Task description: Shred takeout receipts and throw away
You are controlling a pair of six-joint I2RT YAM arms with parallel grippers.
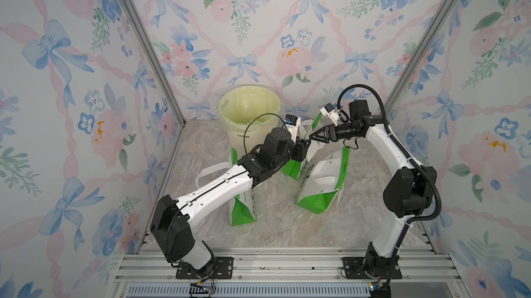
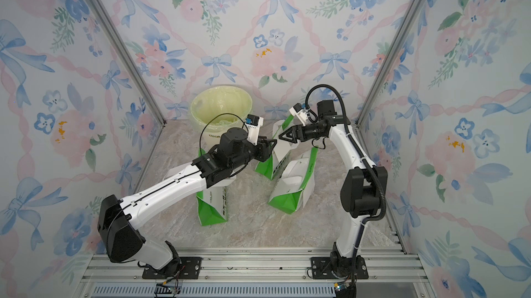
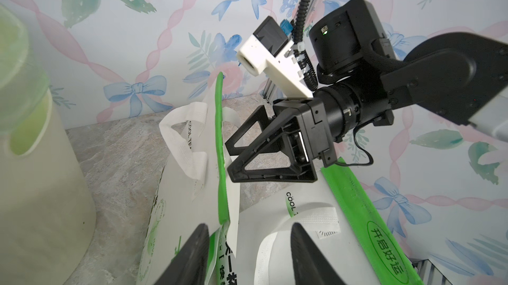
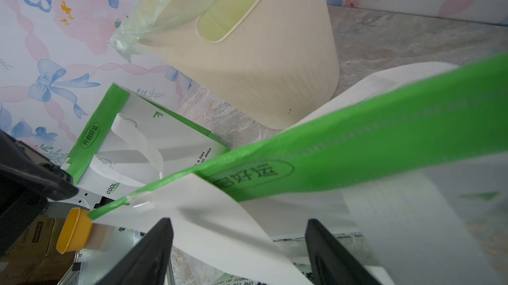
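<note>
Three white-and-green paper takeout bags lie on the marble table: the middle bag (image 3: 185, 195) with its top standing up, the right bag (image 2: 290, 187) and the left bag (image 1: 241, 212). My left gripper is open, empty, facing the middle bag. My right gripper is open too, its fingers at that bag's top from the right, beside the upright green-edged flap (image 4: 370, 126); whether they touch it I cannot tell. I see a white paper slip, likely a receipt, hanging from the middle bag's green top edge.
A cream bin (image 1: 249, 101) with a liner stands at the back left, behind my left arm. Patterned walls enclose the table. Bare table shows at front and far right.
</note>
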